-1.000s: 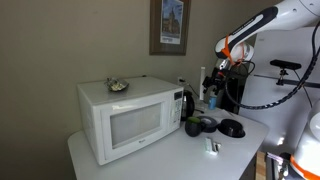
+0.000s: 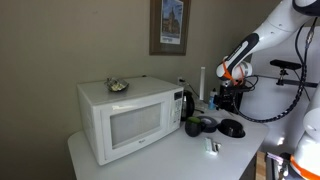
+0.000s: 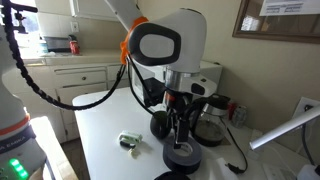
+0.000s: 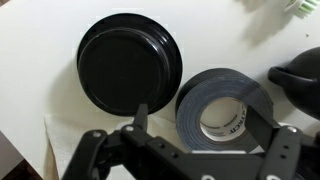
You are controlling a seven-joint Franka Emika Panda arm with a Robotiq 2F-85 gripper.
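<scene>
My gripper is open, with its fingers spread on either side of a dark grey tape roll (image 4: 188, 118) in the wrist view; the right finger covers part of the roll's edge. Whether a finger touches the roll, I cannot tell. Left of the roll sits a round black bowl (image 4: 120, 68). At the right edge a black mug (image 4: 303, 82) is partly cut off. Exterior view 2 has the gripper (image 3: 180, 128) over the tape roll (image 3: 182, 158). From exterior view 1, the black bowl (image 2: 231, 129) and the mug (image 2: 193, 129) stand on the counter.
A white microwave (image 2: 125, 120) stands left of these things, with a metal bowl (image 2: 117, 85) on top. A green-and-white object (image 3: 130, 139) lies on the counter near the mug. Bare counter (image 2: 165, 160) stretches in front of the microwave.
Over the last second my arm has come down toward the counter and shifted slightly right in exterior view 1. The objects on the counter appear unmoved.
</scene>
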